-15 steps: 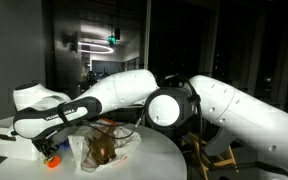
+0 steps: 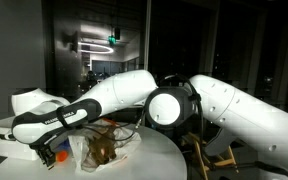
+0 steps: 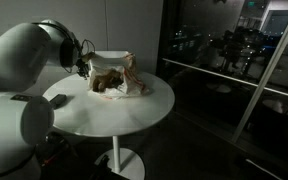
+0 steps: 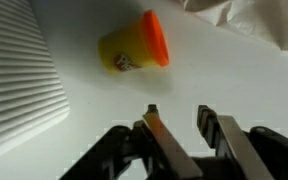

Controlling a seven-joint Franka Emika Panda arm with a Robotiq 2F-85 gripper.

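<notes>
A yellow tub with an orange lid (image 4: 134,47) lies on its side in the upper middle of the wrist view, beyond my fingertips. My gripper is part open, with a gap between its dark fingers. Close to the left finger shows a blurred orange and brownish thing (image 4: 158,130); I cannot tell what it is or whether it touches the finger. In exterior view 1 my gripper (image 2: 46,155) hangs low over the left of the table, with an orange spot (image 2: 62,156) beside it.
A white ribbed box (image 4: 19,85) stands left of the tub. A crumpled white bag (image 2: 129,146) with a brown thing (image 2: 101,150) lies right of the gripper. The round white table (image 3: 149,115) has free room at its front and right.
My gripper has come lower and slightly forward at the table's left. The orange spot in front of it now shows farther right and higher beside the gripper.
</notes>
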